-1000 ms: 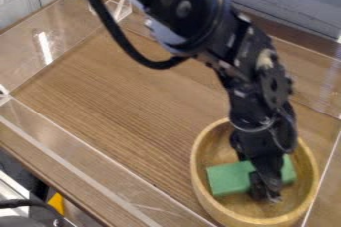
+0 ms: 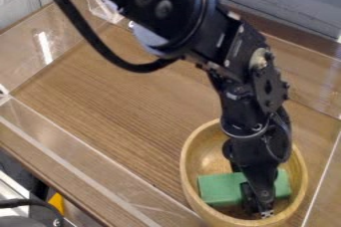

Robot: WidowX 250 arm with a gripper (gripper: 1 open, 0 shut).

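A tan round bowl sits at the bottom right of the camera view. Inside it lies a green block, partly hidden behind my black gripper. The gripper points down into the bowl, with its fingertips shut on the green block.
The wooden table is clear to the left of the bowl. Clear plastic edging runs along its sides, with a pale wall behind. A dark cable and a small yellow object show at the bottom left.
My gripper, the green block and the bowl have shifted a little to the left in the view. The block is still low inside the bowl.
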